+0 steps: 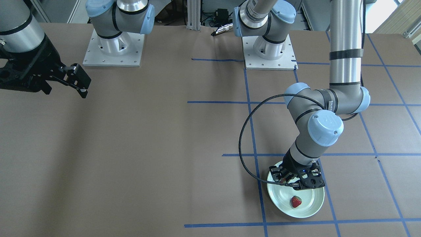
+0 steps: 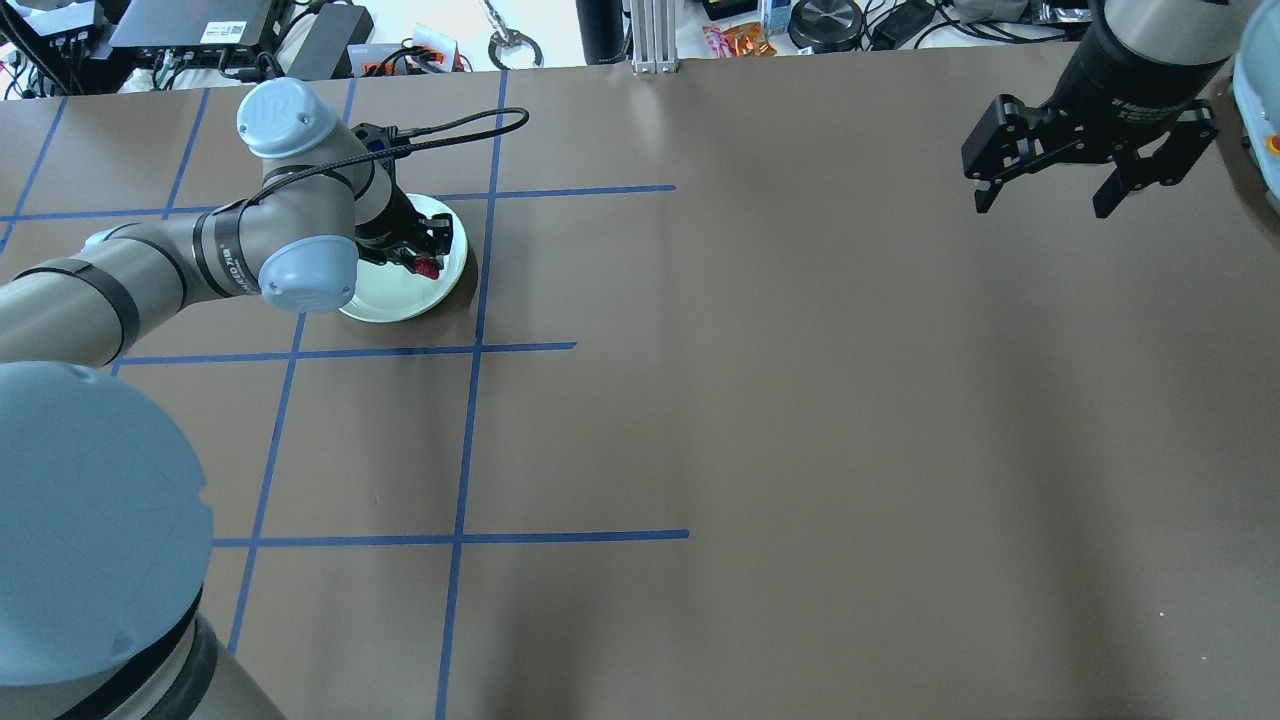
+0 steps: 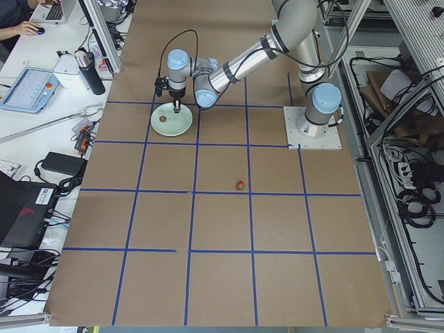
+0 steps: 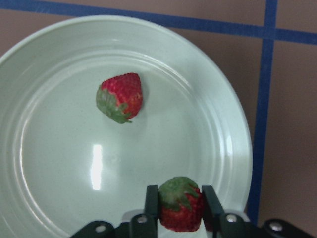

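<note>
My gripper is shut on a strawberry (image 4: 181,213), green cap up, low over the pale green plate (image 4: 74,124), near its rim. A second strawberry (image 4: 121,94) lies on the plate, apart from the held one. In the front view the gripper (image 1: 292,179) covers the far part of the plate (image 1: 282,197), with the lying strawberry (image 1: 296,201) in front of it. In the top view the held berry (image 2: 426,266) shows red under the gripper.
A small red item (image 3: 239,186) lies on the taped table in the left view. Another arm's black gripper (image 2: 1086,156) is at the top right in the top view. The table's middle is clear in the top view.
</note>
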